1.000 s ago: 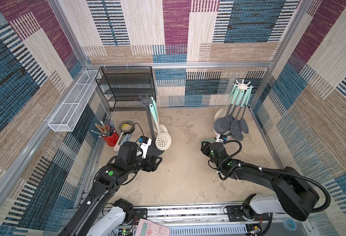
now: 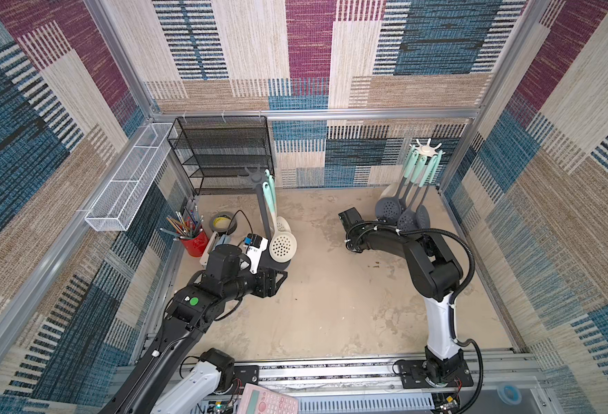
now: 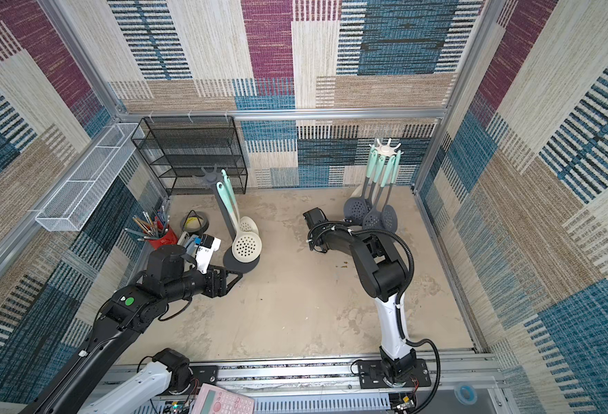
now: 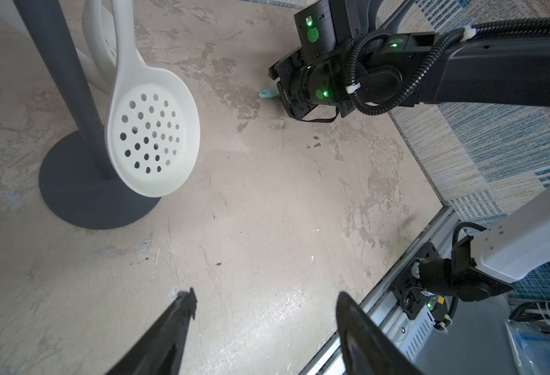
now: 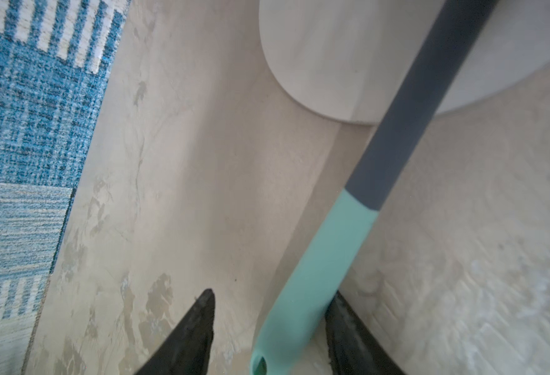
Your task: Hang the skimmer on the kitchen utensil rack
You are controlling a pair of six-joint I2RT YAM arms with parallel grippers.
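A cream skimmer (image 2: pixel 282 245) with a mint handle hangs with another utensil on the grey stand (image 4: pixel 75 200) at left. My left gripper is open and empty in front of that stand. My right gripper is low over the table, its fingers open around the end of a mint-and-grey handle (image 5: pixel 315 259) lying there. Whether they touch it cannot be told; the head of that utensil is out of view or hidden.
A second rack (image 3: pixel 387 147) at back right holds several grey utensils, just beyond the right arm. Pen cup (image 2: pixel 193 243), tape and wire shelves crowd the left. The middle of the table (image 2: pixel 324 303) is clear.
My right arm has swung up and forward toward the back rack, its wrist moving from the near right to the lying handle. The left arm has barely moved.
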